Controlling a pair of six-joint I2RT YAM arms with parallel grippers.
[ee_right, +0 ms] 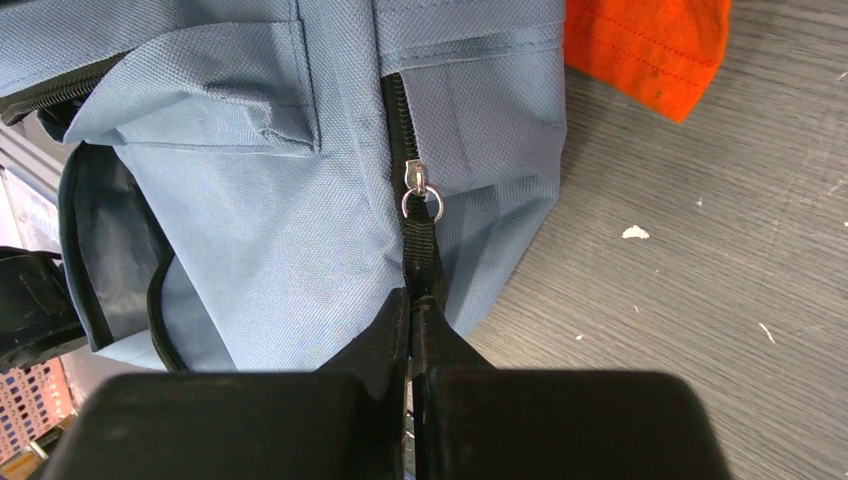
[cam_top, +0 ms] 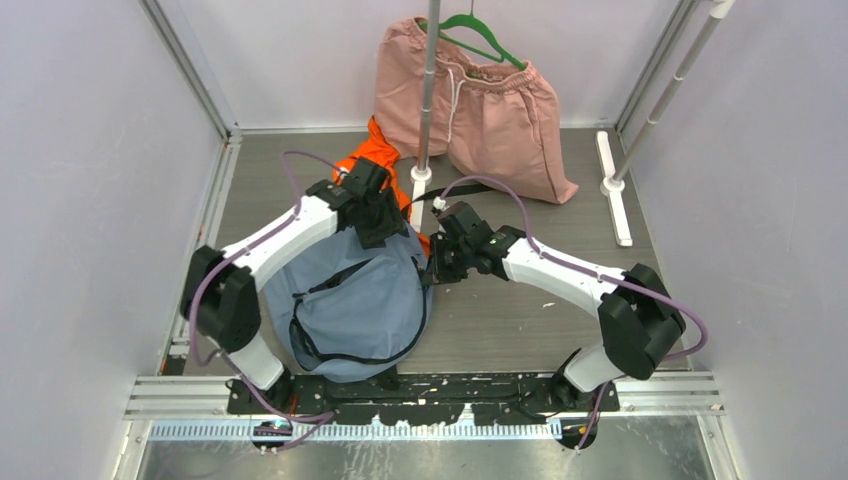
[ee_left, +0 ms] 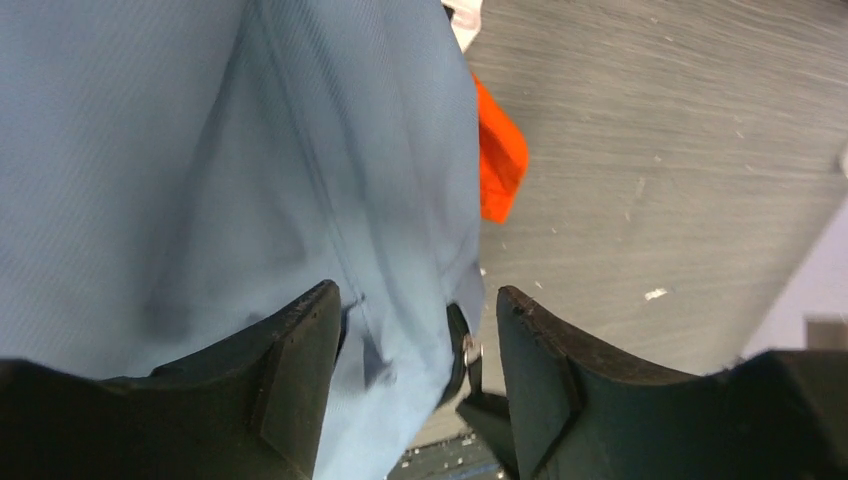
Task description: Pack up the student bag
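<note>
The blue-grey student bag lies flat on the left half of the table, its front pocket edged by a curved black zipper. Along its right side runs another black zipper; its metal pull shows in the right wrist view. My right gripper is shut on the black fabric tab below that pull, at the bag's right edge. Over the bag's upper right part is my left gripper, its fingers apart and bag cloth visible between and beyond them. No object shows held in the left.
Orange cloth lies behind the bag and partly under it. Pink shorts hang from a green hanger at the back. A metal pole stands behind the arms. The table's right side is clear.
</note>
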